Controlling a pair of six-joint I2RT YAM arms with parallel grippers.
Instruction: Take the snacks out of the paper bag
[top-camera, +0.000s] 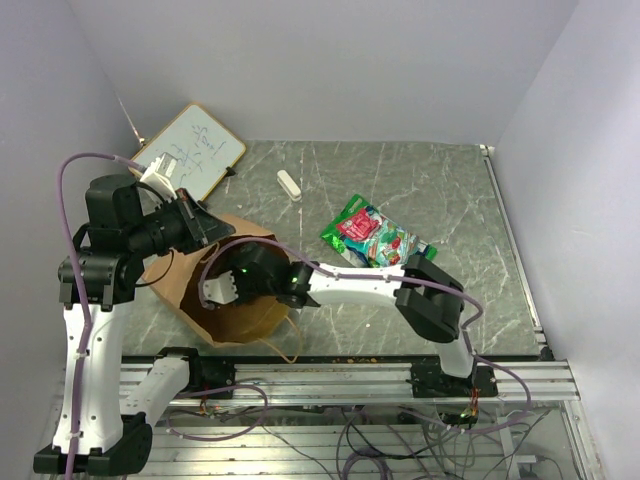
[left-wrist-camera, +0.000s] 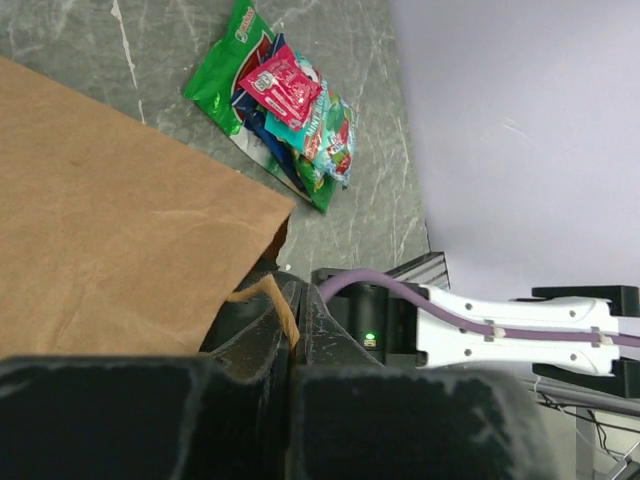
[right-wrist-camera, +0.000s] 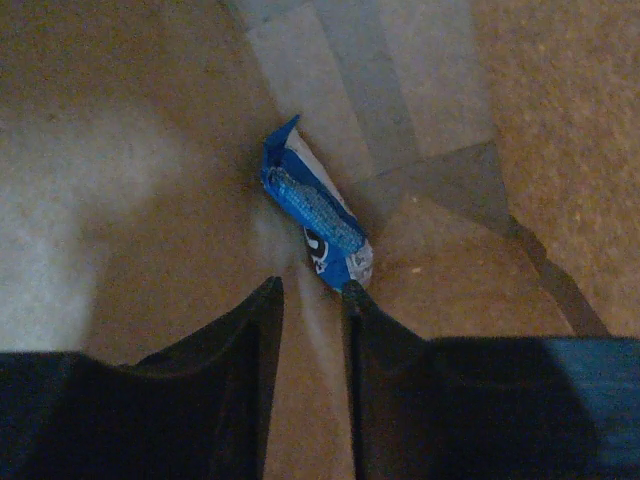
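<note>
The brown paper bag (top-camera: 175, 285) lies open on its side. My left gripper is shut on the bag's paper handle (left-wrist-camera: 262, 288). My right gripper is inside the bag, part open; in the right wrist view a small blue and white snack packet (right-wrist-camera: 315, 210) lies on the paper just beyond its fingertips, with nothing clearly between them. Several snack packets (top-camera: 375, 235), green, red and light blue, lie in a pile on the table right of the bag.
A whiteboard (top-camera: 200, 145) leans at the back left, and a white eraser (top-camera: 289, 185) lies near it. The table (top-camera: 450, 190) is clear at the back right. Walls stand around it.
</note>
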